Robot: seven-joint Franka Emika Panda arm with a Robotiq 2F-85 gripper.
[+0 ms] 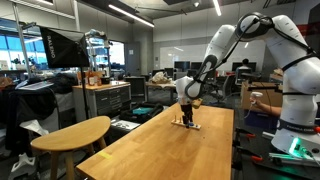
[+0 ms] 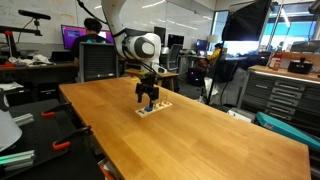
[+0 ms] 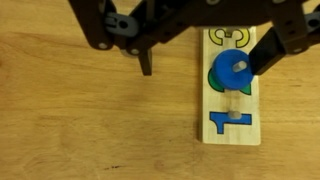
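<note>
A light wooden board with painted numerals (image 3: 240, 132) lies on the table in the wrist view, with a yellow 3 and a blue 1 showing. A round blue piece (image 3: 228, 75) with a pale peg in its middle sits over the board, partly covering a green numeral. My gripper is open above it. The right finger (image 3: 268, 52) overlaps the blue piece's edge in this view; the left finger (image 3: 146, 62) is over bare wood. Whether the right finger touches the piece, I cannot tell. In exterior view 2 the gripper (image 2: 154, 92) is low over the board (image 2: 143, 112).
The wooden table (image 2: 210, 130) is clear around the board. A round side table (image 1: 70, 134) stands beside it. Behind are metal drawer cabinets (image 2: 275, 96) and a bench with clutter, clear of the arm.
</note>
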